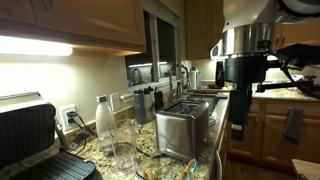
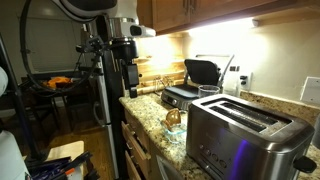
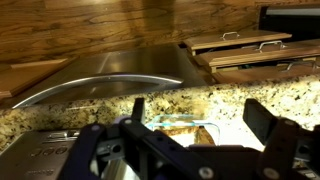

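Observation:
My gripper is open, with nothing between its two dark fingers. In the wrist view it hangs over the front edge of the granite counter (image 3: 100,108). A blue-rimmed clear container (image 3: 213,128) with something brown in it shows partly below the fingers. The silver toaster (image 1: 183,128) stands on the counter, its slots empty as far as the second exterior view shows. Across a gap from it, the gripper appears in the first exterior view, pointing down and apart from everything.
A white bottle (image 1: 104,122) and a clear pitcher (image 1: 125,153) stand near the wall. An open black grill (image 1: 27,135) sits at the left. Upper cabinets (image 1: 100,18) overhang the counter; drawers (image 3: 250,52) lie below it.

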